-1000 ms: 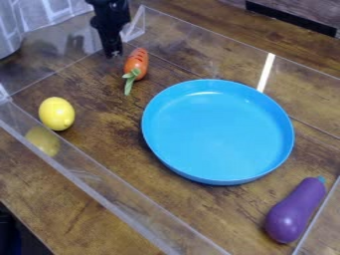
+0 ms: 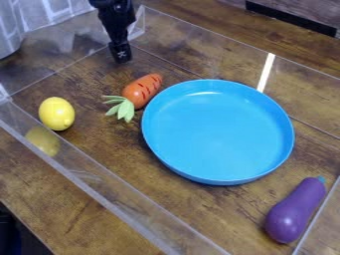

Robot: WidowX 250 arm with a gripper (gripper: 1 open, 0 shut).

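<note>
At the top of the camera view my dark gripper hangs over the wooden table, open, a short way above and left of an orange carrot. The carrot's green leaves point down-left, and it lies just beside the rim of a blue plate. A yellow lemon rests on the left, and a purple eggplant lies at the lower right.
Clear plastic walls border the work area. A grey-and-white cloth is partly visible at the top left. The wood at the back right is clear.
The carrot has moved down and toward the plate and turned, its leaves now further left. My gripper is slightly lower in view than about a second ago.
</note>
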